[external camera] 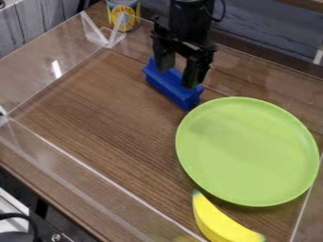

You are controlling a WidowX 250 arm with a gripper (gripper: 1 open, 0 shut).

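Note:
My black gripper [177, 59] is open, lowered over a blue block [172, 87] on the wooden table, its fingers above the block. Whether they touch it I cannot tell. A green plate [246, 151] lies to the right, and a yellow banana [222, 219] lies near the front below the plate.
A can [123, 15] stands at the back left beside a clear plastic piece [104, 34]. Clear panels edge the table [101, 132]. The middle left of the table is free.

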